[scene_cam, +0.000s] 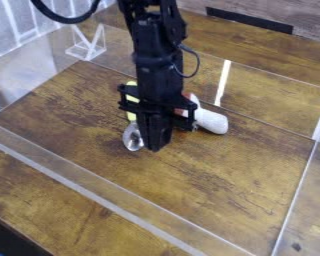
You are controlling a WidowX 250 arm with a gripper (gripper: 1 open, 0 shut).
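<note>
My black gripper (155, 132) hangs low over the wooden table (83, 190), just right of a silver spoon (132, 138). A yellow object (131, 112) lies behind the gripper, largely hidden by it. A white object (211, 121) lies to the right, partly behind the arm. Whether the gripper's fingers are open or shut is unclear.
A clear plastic wall runs along the left and right edges of the table. A small white fixture (88, 45) sits at the back left. The front and right of the table are otherwise clear.
</note>
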